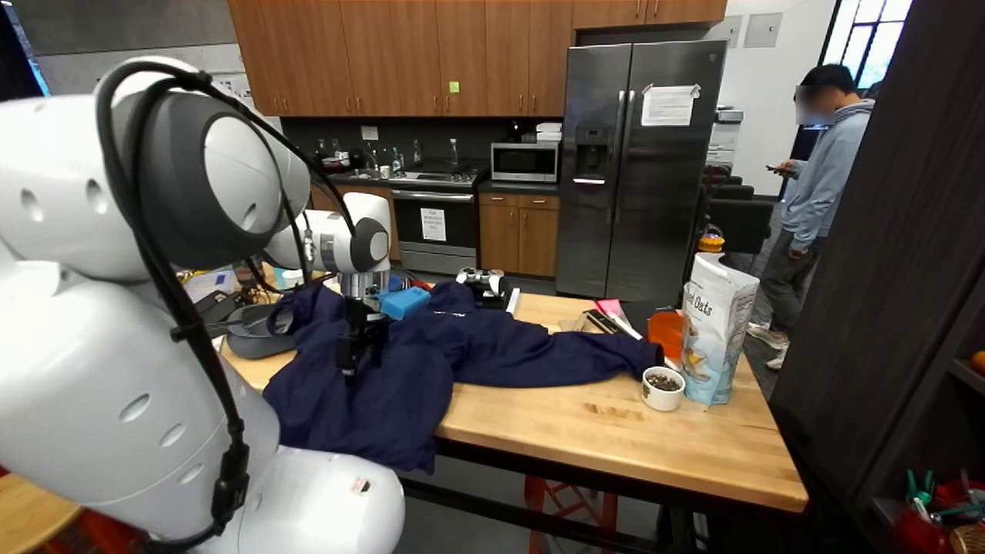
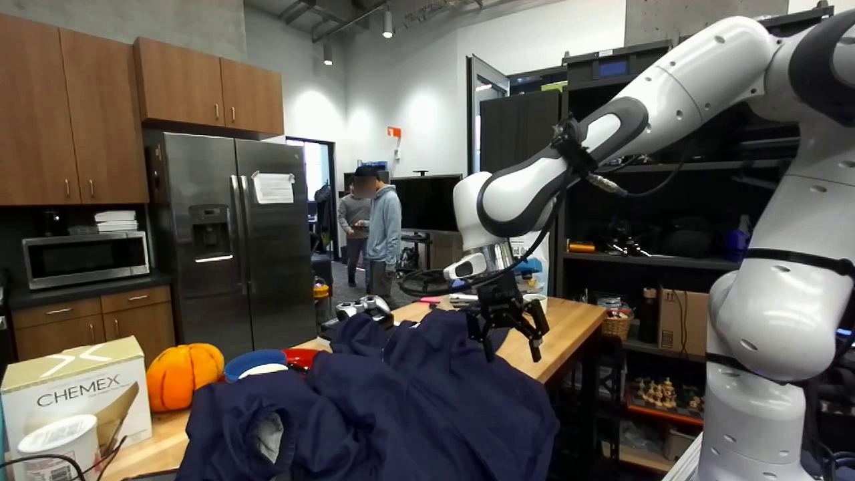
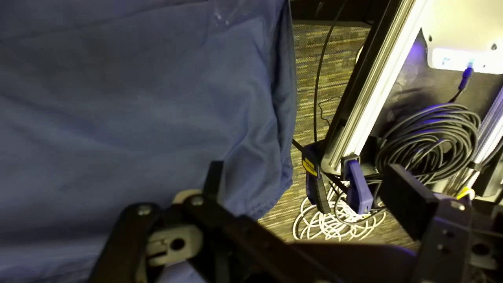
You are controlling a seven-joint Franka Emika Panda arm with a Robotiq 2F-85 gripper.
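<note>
A navy sweatshirt [image 1: 369,406] lies spread over the table, one sleeve stretched along the tabletop and its lower part hanging over the front edge. My gripper [image 2: 513,353] is open above the garment, its fingers apart with nothing between them. In the wrist view the sweatshirt [image 3: 141,103] fills the left side, one finger [image 3: 215,179] over the cloth and the other beyond its edge, over the floor. Seen from exterior view 1, the gripper [image 1: 362,362] appears in front of the cloth; the exact height above it is hard to tell.
To the right stand a white bowl [image 1: 662,388] and an oats bag [image 1: 718,328]. A Chemex box [image 2: 76,393] and an orange pumpkin [image 2: 185,376] sit at the other end. Bare tabletop [image 1: 572,415] shows in front of the sleeve.
</note>
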